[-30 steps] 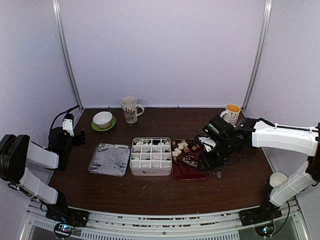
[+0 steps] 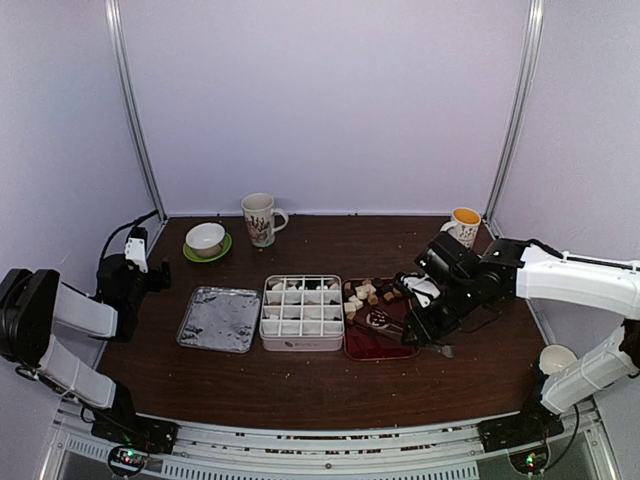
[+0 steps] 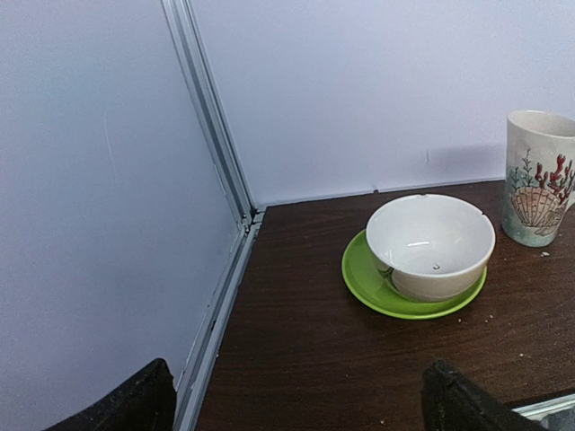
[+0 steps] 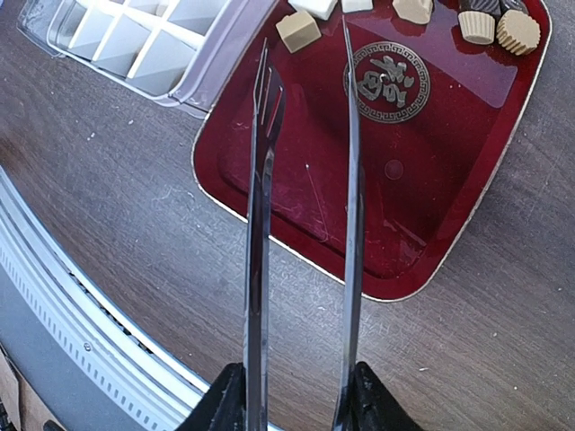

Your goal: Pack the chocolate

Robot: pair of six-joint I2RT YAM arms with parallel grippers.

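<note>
A white grid box (image 2: 301,322) stands mid-table, with some dark pieces in its back compartments. Right of it, a red tray (image 4: 413,206) holds chocolates along its far part: a tan cube (image 4: 298,30), white blocks and cup-shaped pieces (image 4: 518,32). My right gripper is over the tray, open, with long metal tong tips (image 2: 385,320) either side of empty space; the tips reach near the tan cube. My left gripper (image 2: 157,275) stands idle at the left, open, with nothing between its fingers.
A silver tray (image 2: 218,320) lies left of the box. Behind are a white bowl (image 3: 431,238) on a green plate (image 3: 368,283), a tall mug (image 2: 258,220) and an orange-lined mug (image 2: 463,224). The front of the table is clear.
In the top view my right arm has shifted slightly to the right over the red tray. The left arm has not moved.
</note>
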